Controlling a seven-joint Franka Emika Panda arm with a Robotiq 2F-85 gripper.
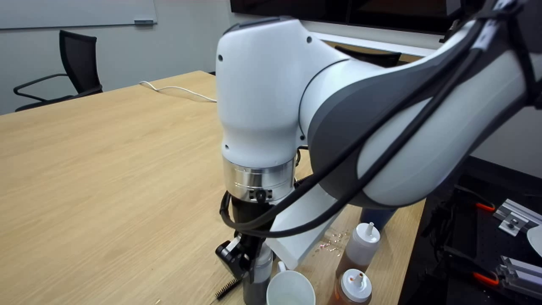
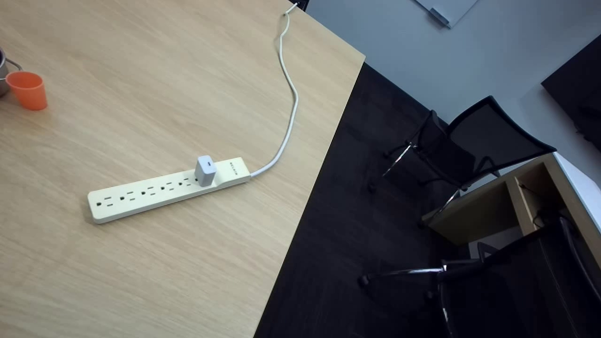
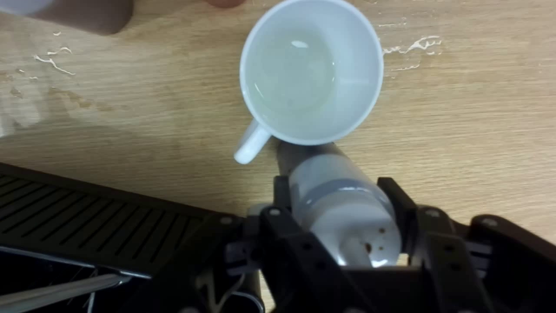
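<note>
A squeeze bottle [image 3: 341,208] with a whitish cap and greyish contents stands between the fingers of my gripper, which is shut on it around the upper part. Seen from outside, the gripper [image 1: 247,260] reaches down over the bottle [image 1: 257,284], hiding much of its cap. Right beside the bottle is a white mug [image 3: 312,73], also visible in the first exterior view as the mug [image 1: 290,289]; it holds some clear, pale liquid, and its handle [image 3: 253,141] points toward the gripper side. The bottle's base is hidden behind the mug in the wrist view.
Two more squeeze bottles, one pale-topped [image 1: 361,246] and one amber [image 1: 351,287], stand near the table edge. Black ribbed item [image 3: 94,219] lies at lower left. Wet spots mark the wood. A power strip [image 2: 169,188] and orange cup [image 2: 29,90] sit elsewhere; much tabletop is clear.
</note>
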